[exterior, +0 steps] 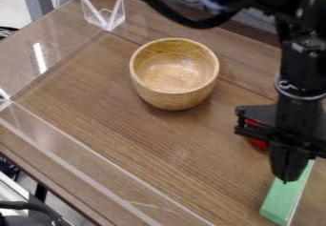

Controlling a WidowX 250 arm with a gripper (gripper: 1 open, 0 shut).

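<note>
My gripper (288,169) hangs at the right of the view, shut, with its fingertips over the upper part of a green flat block (283,199) on the wooden table. Nothing shows between the fingers; whether the tips touch the block is unclear. A red object (256,134) is partly hidden behind the gripper.
A wooden bowl (174,74) stands at the upper middle. A clear plastic holder (105,12) sits at the back left. The left and middle of the table (114,154) are open, with the table edge at lower left.
</note>
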